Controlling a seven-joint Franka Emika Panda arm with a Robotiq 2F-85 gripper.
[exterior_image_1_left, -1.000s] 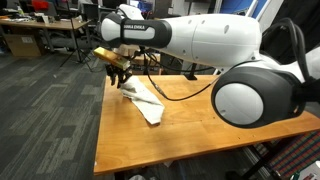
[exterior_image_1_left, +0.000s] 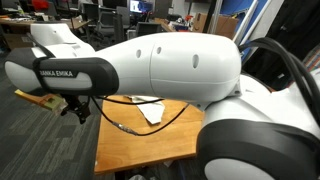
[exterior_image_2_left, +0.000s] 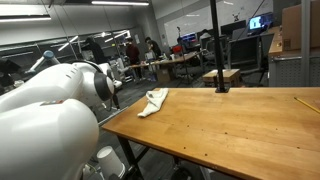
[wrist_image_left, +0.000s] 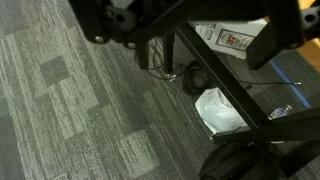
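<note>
A white cloth (exterior_image_1_left: 150, 112) lies crumpled on the wooden table (exterior_image_1_left: 145, 145), partly hidden behind my arm in exterior view 1. The same cloth (exterior_image_2_left: 153, 103) shows in exterior view 2 near the table's left end. My gripper (exterior_image_1_left: 75, 108) hangs beyond the table's left edge, above the grey carpet and clear of the cloth. In the wrist view its dark fingers (wrist_image_left: 112, 22) stand wide apart along the top. It is open, with nothing held between them.
Below the gripper, the wrist view shows a white bag (wrist_image_left: 218, 110), a cardboard box (wrist_image_left: 232, 38), loose cables (wrist_image_left: 195, 78) and dark table supports (wrist_image_left: 225, 75). A yellow stick (exterior_image_2_left: 307, 103) lies at the tabletop's far right. Most of the tabletop is bare.
The arm has swung left and nearer the exterior camera, taking my gripper from beside the cloth to over the floor. The cloth appears to have stayed in place.
</note>
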